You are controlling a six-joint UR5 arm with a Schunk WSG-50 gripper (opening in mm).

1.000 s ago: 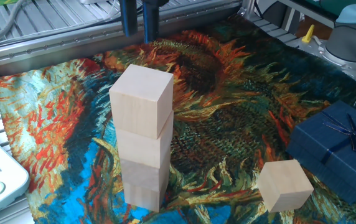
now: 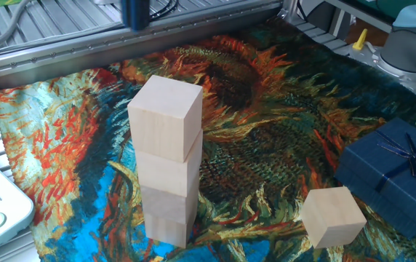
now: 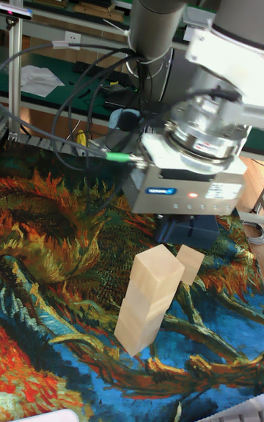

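A tower of several pale wooden cubes [image 2: 163, 156] stands upright on the patterned cloth, its blocks slightly out of line. A single wooden cube [image 2: 333, 218] lies apart to its right. At the top edge of exterior view 2, a dark blue end of my gripper [image 2: 135, 16] shows beyond the tower, clear of the blocks. In exterior view 3 the gripper's housing [image 3: 183, 187] hangs above and behind the tower [image 3: 148, 297]. The gap between the fingers is not visible, so I cannot tell how the fingers stand.
A dark blue gift box [image 2: 397, 171] with a ribbon sits right of the single cube. The metal rail [image 2: 215, 40] runs along the cloth's far edge. A white device [image 2: 1, 193] stands at the left. Between tower and single cube the cloth is clear.
In exterior view 2 the gripper has moved left and up, partly out of the frame. Two separate fingers showed a second ago; now one dark shape shows. The cubes have not moved.
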